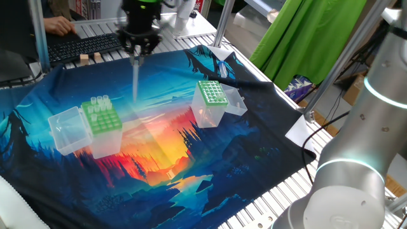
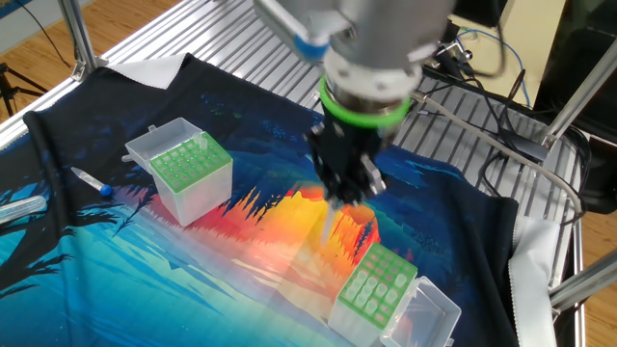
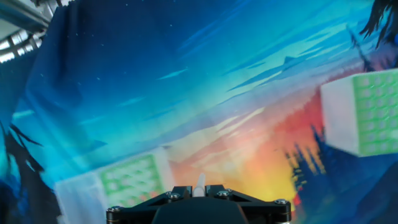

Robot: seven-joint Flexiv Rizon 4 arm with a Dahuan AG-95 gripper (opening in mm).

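A thin, translucent pipette tip hangs point down from my gripper, whose fingers are shut on its upper end. In the wrist view the tip shows between the black fingers, blurred. On the cloth at the left of exterior view 1 stands a tip box with a green rack, several tips standing up from it. A second box with a green rack is on the right; nearly all of the rack looks empty in exterior view 2. The held tip is in the air between the boxes, touching neither.
Clear lids lie folded back beside the left box and the right box. A blue-capped marker lies on the cloth. A person's hand rests by a keyboard. Between the boxes the printed cloth is free.
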